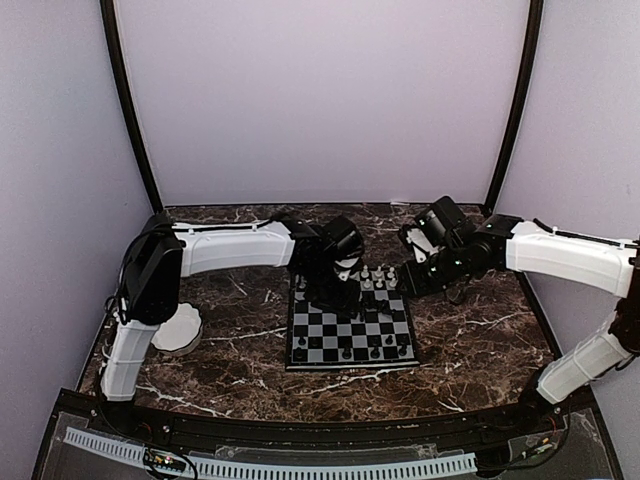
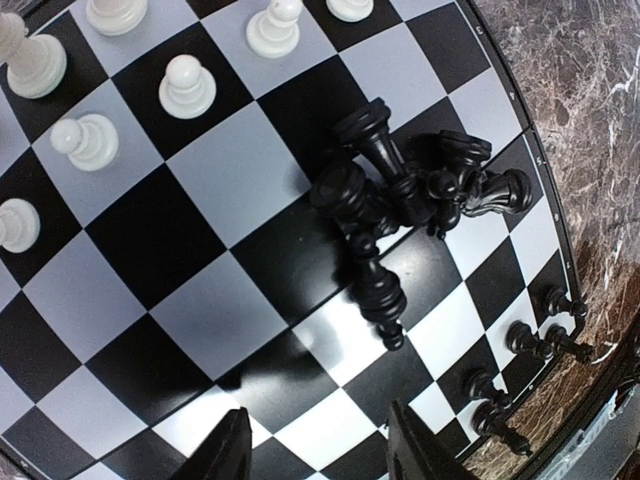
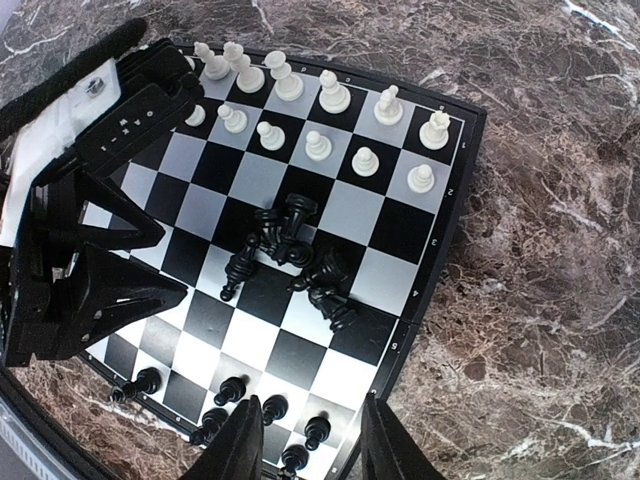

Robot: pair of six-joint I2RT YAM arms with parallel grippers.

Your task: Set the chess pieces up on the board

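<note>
A heap of black pieces (image 2: pixel 380 210) lies on its side in the middle right of the chessboard (image 3: pixel 400 240). White pieces (image 3: pixel 332 95) stand in rows at the far side; several black pieces (image 3: pixel 275 408) stand at the near side. My left gripper hangs over the board with fingers apart, facing the heap, nothing visible between them; in the right wrist view it appears at the left. My right gripper is open above the board's right part, with nothing between its fingers.
A white bowl (image 1: pixel 176 326) sits on the marble table left of the board. The table (image 1: pixel 470 360) is clear to the right of the board. Walls stand at the sides and back.
</note>
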